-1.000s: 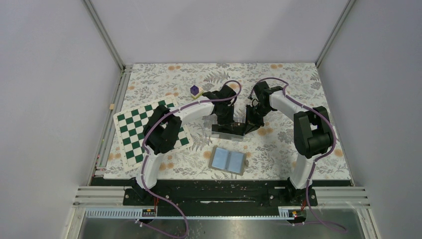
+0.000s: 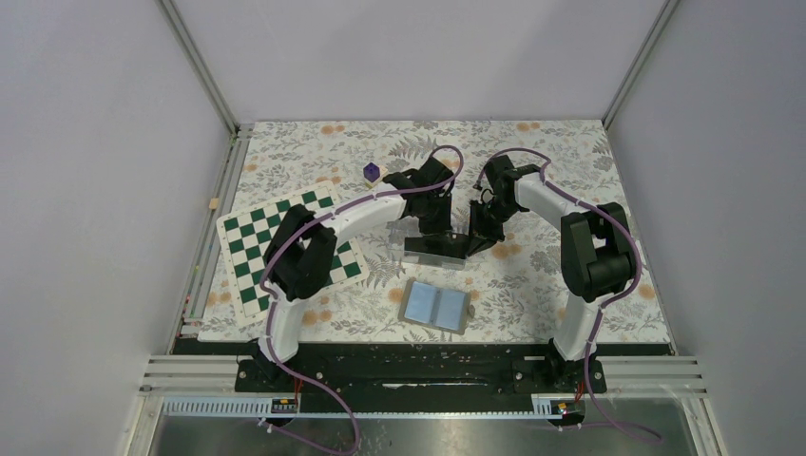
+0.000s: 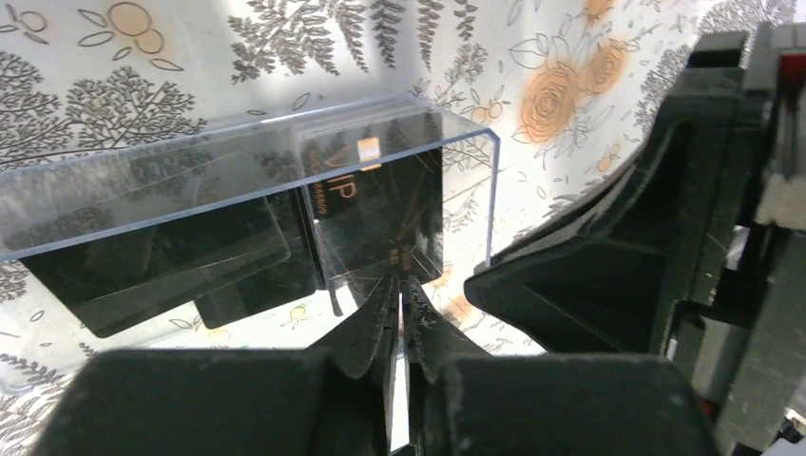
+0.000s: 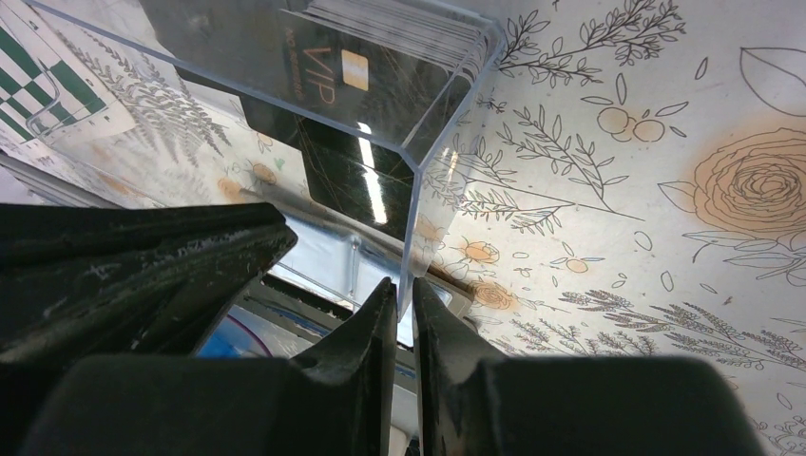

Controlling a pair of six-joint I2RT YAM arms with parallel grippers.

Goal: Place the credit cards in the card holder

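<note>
The clear card holder (image 2: 434, 262) lies near the middle of the table, below both grippers. Black cards show through its transparent walls, among them a VIP card (image 3: 385, 214) at one end and a plain black card (image 3: 157, 271). In the left wrist view my left gripper is at the lower edge of the VIP card. Its fingers are close together with a narrow gap; whether they grip a card cannot be told. My right gripper is shut on the holder's end wall at a corner, with the clear edge running between its fingertips.
A grey tray with two blue panes (image 2: 434, 306) lies in front of the holder. To the left is a green-and-white checkered board (image 2: 249, 255), partly under my left arm. A purple block (image 2: 372, 172) sits behind. Table right of the holder is clear.
My left gripper and forearm have shifted slightly toward the back and right in the top view, over the holder. The right arm and the holder look unmoved.
</note>
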